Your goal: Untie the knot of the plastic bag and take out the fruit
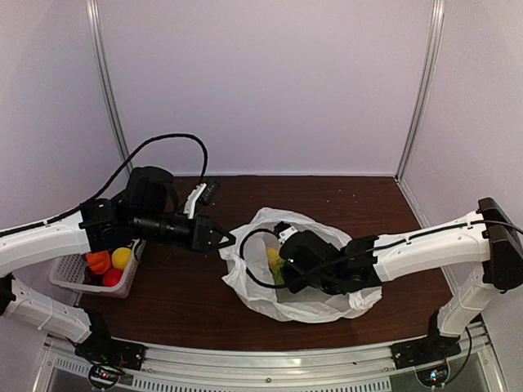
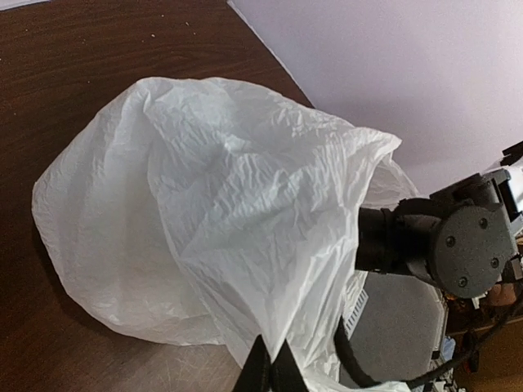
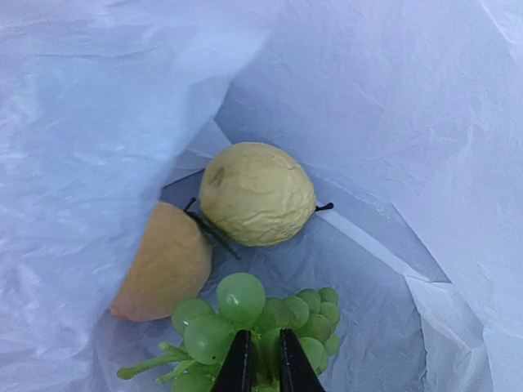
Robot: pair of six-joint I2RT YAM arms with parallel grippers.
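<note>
The white plastic bag (image 1: 270, 304) lies spread open in the middle of the table. My left gripper is shut on the bag's edge at its left side, the thin film pinched at its fingertips. Inside the bag, my right gripper is shut on a bunch of green grapes (image 3: 239, 299). Above the grapes in the right wrist view lie a yellowish round fruit (image 3: 258, 194) and a pinkish-yellow fruit (image 3: 167, 263), both apart from the fingers. From the top, the right arm covers much of the bag's inside.
A white basket (image 1: 122, 284) at the left holds an orange pepper (image 1: 98, 261), a yellow fruit (image 1: 121, 258) and a red one (image 1: 112, 278). The table behind the bag is clear.
</note>
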